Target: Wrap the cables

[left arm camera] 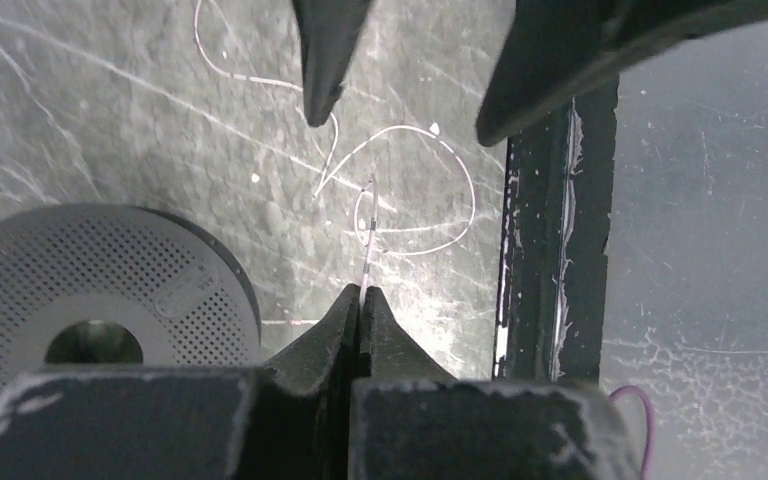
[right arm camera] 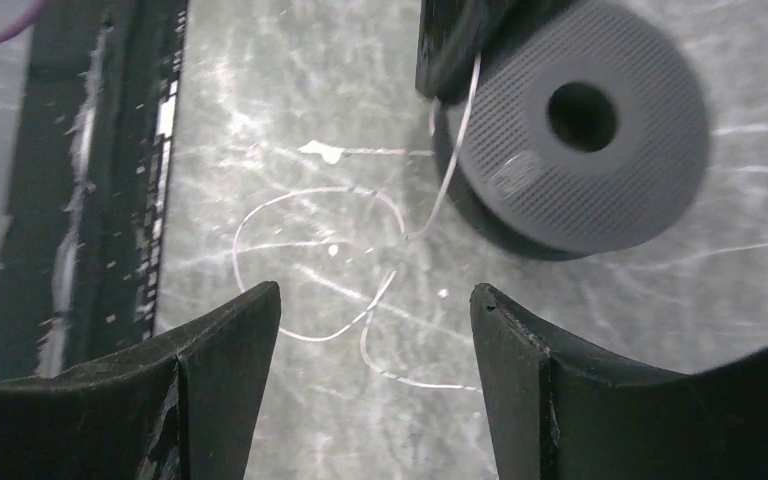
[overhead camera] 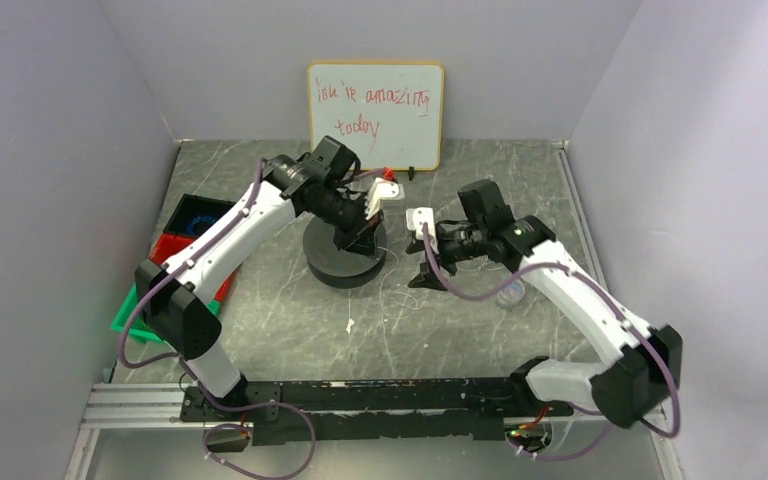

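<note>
A thin white cable point(left arm camera: 470, 195) lies in loose loops on the marble table, below and between the grippers. In the left wrist view my left gripper is shut on a strand of it, which sticks out beyond the fingertips. It hangs beside a round grey perforated spool-like disc point(left arm camera: 50, 260) with a central hole. My right gripper stands open over the cable loops, nothing between its fingers; in the right wrist view the strand runs down from the left gripper at the top toward the loops.
A whiteboard point(overhead camera: 376, 115) stands at the back. Black, red and green bins point(overhead camera: 165, 255) are at the left edge. A small clear cup point(overhead camera: 510, 293) sits at the right, partly behind the right arm. The front middle of the table is fairly clear.
</note>
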